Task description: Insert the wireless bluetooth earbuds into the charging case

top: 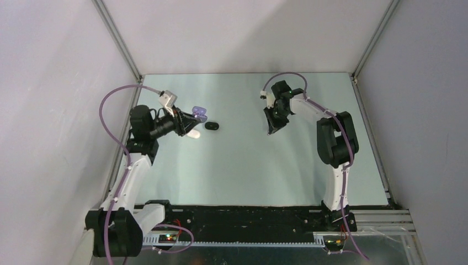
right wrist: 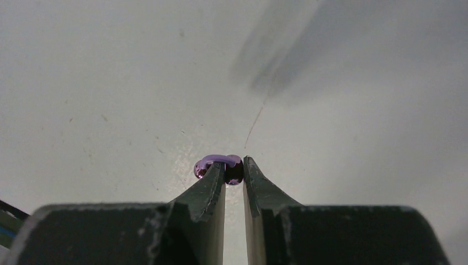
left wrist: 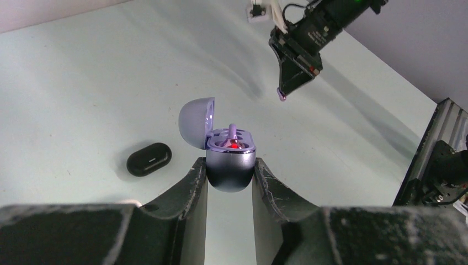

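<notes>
My left gripper is shut on the open purple charging case (left wrist: 232, 168), held upright with its lid (left wrist: 193, 121) up; a purple stem stands in it beside a red light. My right gripper is shut on a small shiny purple earbud (right wrist: 218, 160), above bare surface. In the top view, the right gripper is at centre right, to the right of the case.
A black oval case (top: 211, 126) and a white object (top: 193, 134) lie near the left gripper. The middle and front of the pale table (top: 243, 171) are clear, bounded by side walls and rails.
</notes>
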